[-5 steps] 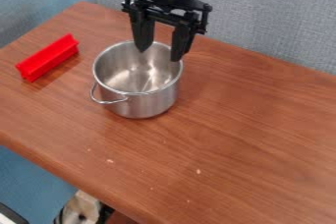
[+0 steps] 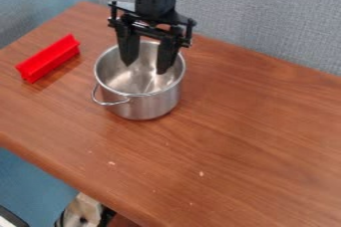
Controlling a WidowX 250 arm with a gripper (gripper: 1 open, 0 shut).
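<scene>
My black gripper (image 2: 147, 54) hangs over the steel pot (image 2: 143, 102), its two fingers apart and their tips at or just inside the pot's mouth, with nothing seen between them. The pot stands upright on the wooden table, its looped handle toward the front left. A red bar-shaped object (image 2: 48, 59) lies on the table to the left of the pot.
The wooden table (image 2: 246, 131) is clear to the right of and in front of the pot. A grey textured wall stands behind it. The table's left edge drops to a blue area.
My gripper has shifted to the left over the pot. The pot and the red object have stayed put.
</scene>
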